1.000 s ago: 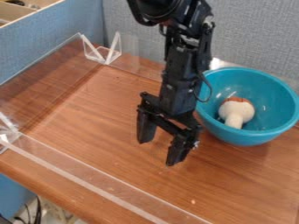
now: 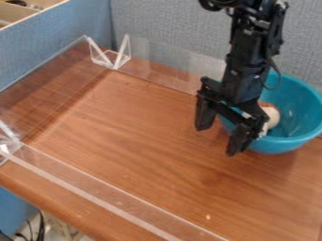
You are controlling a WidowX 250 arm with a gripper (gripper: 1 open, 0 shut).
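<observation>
My black gripper (image 2: 220,127) stands open at the left rim of a cyan bowl (image 2: 297,132) on the right of the wooden table. Its fingers overlap the bowl's near left part in the view, and a white round object (image 2: 269,111) with a reddish top inside the bowl is partly hidden behind the gripper. I cannot tell whether anything is touched.
The wooden table (image 2: 120,165) is clear in the middle and left. Clear plastic edging with white brackets (image 2: 109,54) runs along its sides. A grey padded wall stands behind, a light blue panel at left, cables at lower left.
The gripper has moved right and up in the view, toward the bowl, and now covers much of the white object.
</observation>
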